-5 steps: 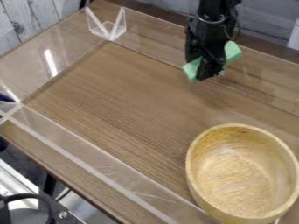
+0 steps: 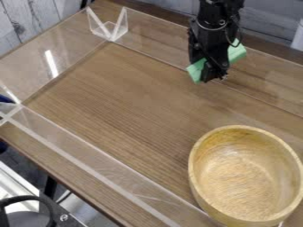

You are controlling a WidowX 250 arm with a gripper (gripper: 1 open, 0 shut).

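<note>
At the upper middle right, the black gripper [image 2: 207, 66] reaches down from the top of the view, shut on a green object [image 2: 232, 55]. The green object is partly hidden behind the fingers, so its exact shape is hard to tell. A round tan bowl [image 2: 243, 176] stands at the lower right, well apart from the gripper.
The wooden table [image 2: 119, 106] is mostly bare in the middle and left. Clear plastic walls or strips [image 2: 106, 27] run along the back and left edges. Black cables or parts lie beyond the table at the lower left.
The gripper and green object have shifted very slightly; otherwise the scene looks the same.
</note>
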